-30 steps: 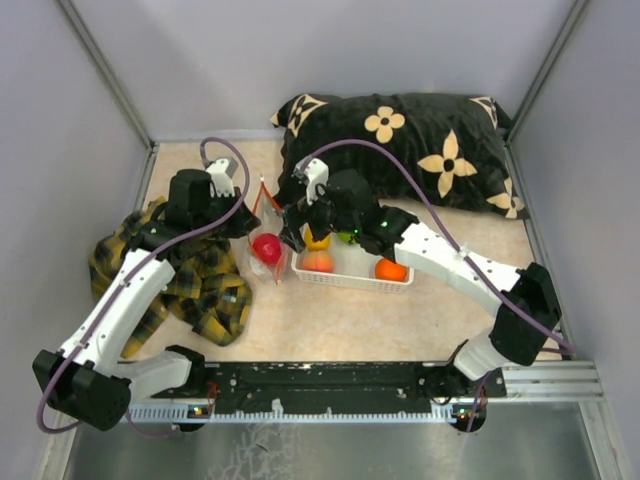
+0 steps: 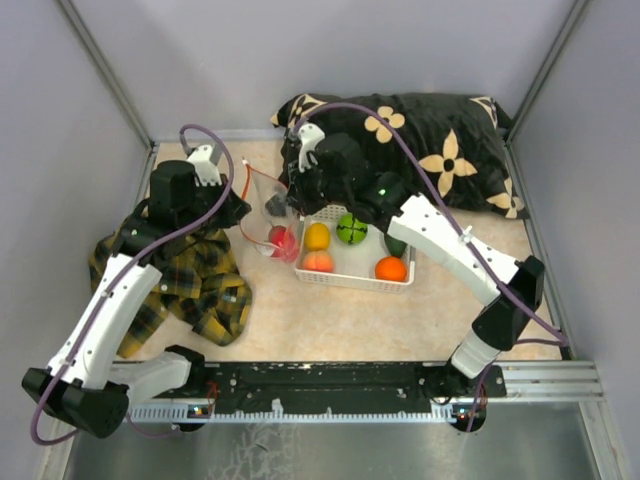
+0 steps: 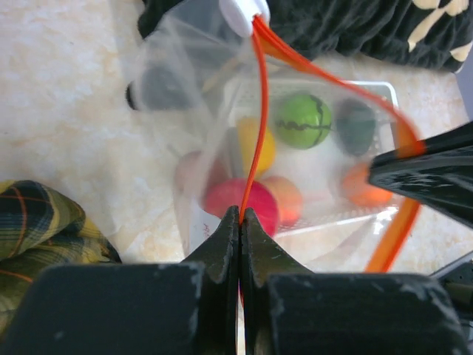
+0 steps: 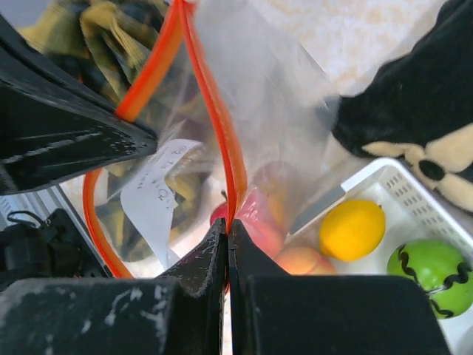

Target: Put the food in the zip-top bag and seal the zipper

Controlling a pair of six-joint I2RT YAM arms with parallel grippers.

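A clear zip top bag with an orange zipper rim [image 2: 254,238] hangs between my two grippers, its mouth spread apart. Inside it lies a red, round piece of food [image 3: 247,203], seen through the plastic in both wrist views. My left gripper is shut on one side of the orange rim, which runs down between its fingertips. On the opposite side, my right gripper is shut on the other edge of the rim. In the top view the bag's lower part [image 2: 284,247] sits just left of the white basket.
The white basket [image 2: 350,283] holds a lemon [image 2: 317,236], a peach [image 2: 318,261], an orange [image 2: 391,269], a green striped item [image 2: 351,229] and a dark green item [image 2: 396,245]. A plaid cloth [image 2: 215,295] lies at left, a black flowered cushion [image 2: 410,140] behind. The front table is clear.
Both grippers have drawn apart, the left one going left and the right one slightly right and back. The bag's mouth is spread wider, and my right gripper is now on its rim.
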